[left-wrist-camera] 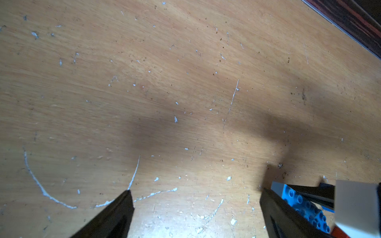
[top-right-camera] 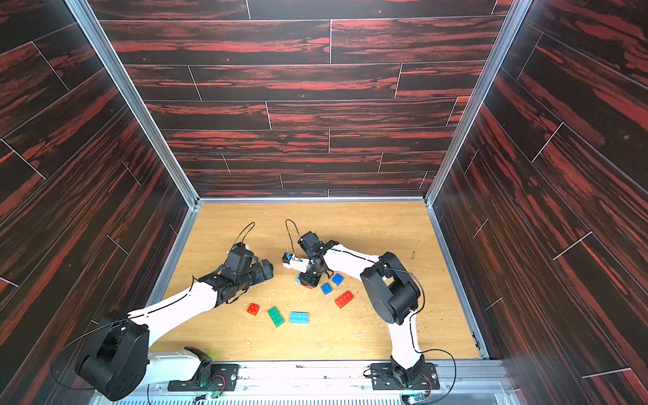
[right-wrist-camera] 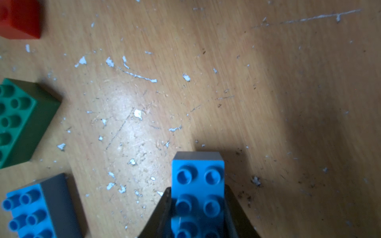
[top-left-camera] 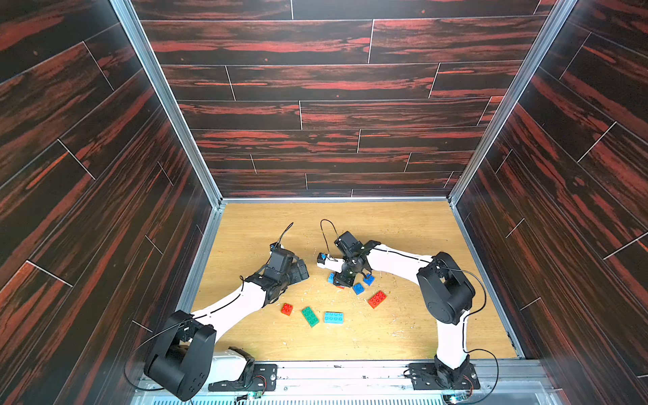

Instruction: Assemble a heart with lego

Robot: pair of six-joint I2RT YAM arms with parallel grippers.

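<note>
A blue brick [right-wrist-camera: 197, 174] is held by my right gripper, shut on it low over the tabletop at the centre. The same brick shows at the lower right of the left wrist view, studs visible [left-wrist-camera: 301, 206]. My left gripper stands open just left of it, nothing between its fingers. On the table lie a red small brick [top-left-camera: 286, 309], a green brick [top-left-camera: 309, 316], a light blue brick [top-left-camera: 333, 317], two small blue bricks [top-left-camera: 358, 288] and a long red brick [top-left-camera: 376, 299]. Some red shows under my right gripper, mostly hidden.
The back of the table [top-left-camera: 405, 216] and its right side are clear. Dark walls [top-left-camera: 540, 168] enclose it on three sides. Both arms reach in toward the middle, their grippers close together.
</note>
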